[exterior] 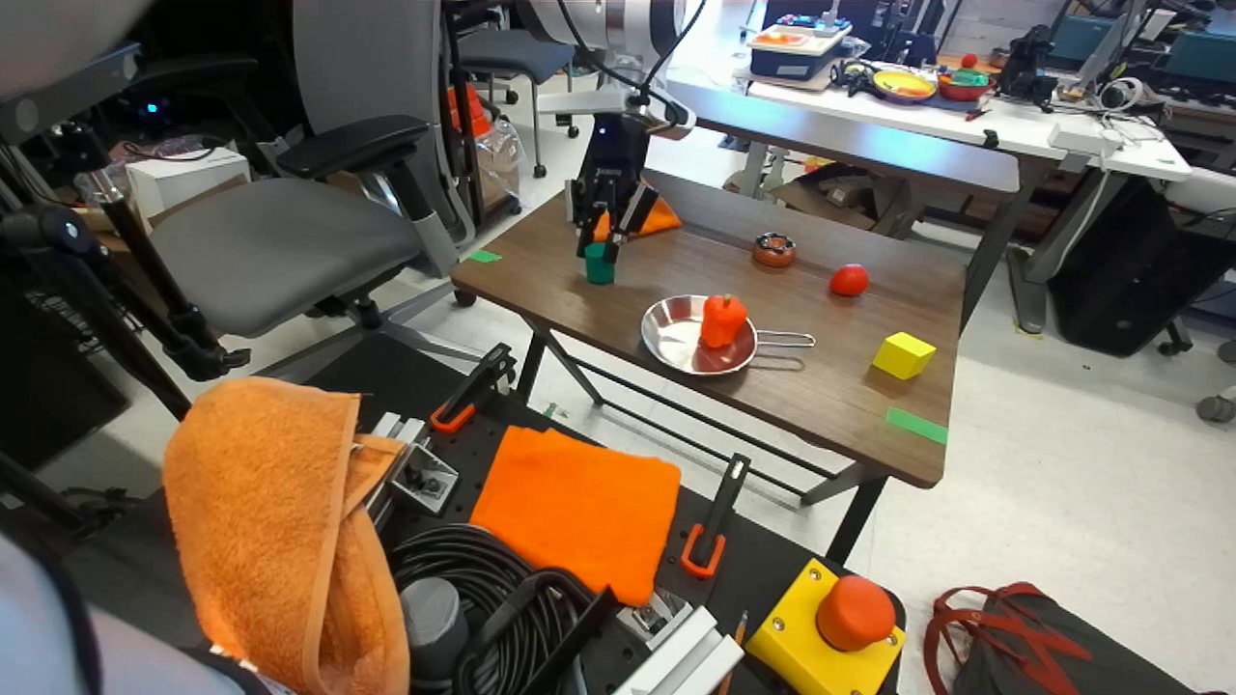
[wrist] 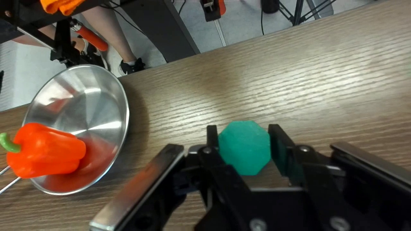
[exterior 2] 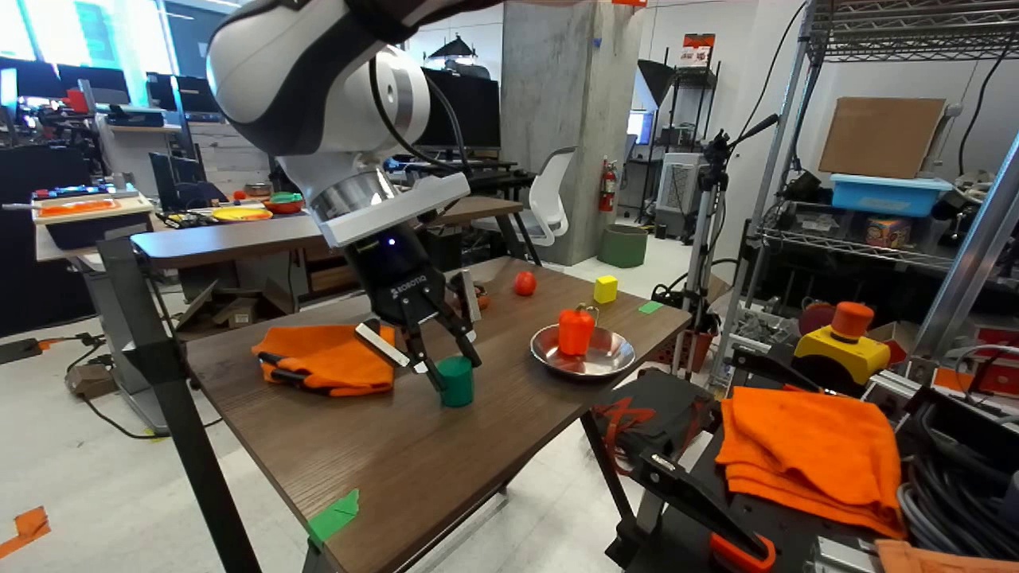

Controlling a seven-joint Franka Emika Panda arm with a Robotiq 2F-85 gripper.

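A green block (wrist: pixel 245 147) with a many-sided top stands upright on the brown table. My gripper is shut on it, with one dark finger (wrist: pixel 280 148) against each side in the wrist view. In the second exterior view the green block (exterior 2: pixel 456 383) appears to rest on the wood, the gripper (exterior 2: pixel 458 372) tilted down over it from behind. The first exterior view shows the green block (exterior: pixel 599 266) near the table's left end, beneath the gripper (exterior: pixel 598 248).
A metal pan (exterior: pixel 675 338) holding an orange pepper (exterior: pixel 723 320) stands to the right of the block. An orange cloth (exterior 2: pixel 325 358) lies behind it. Farther off are a tomato (exterior: pixel 849 279), a yellow block (exterior: pixel 903 355) and a small brown bowl (exterior: pixel 773 249).
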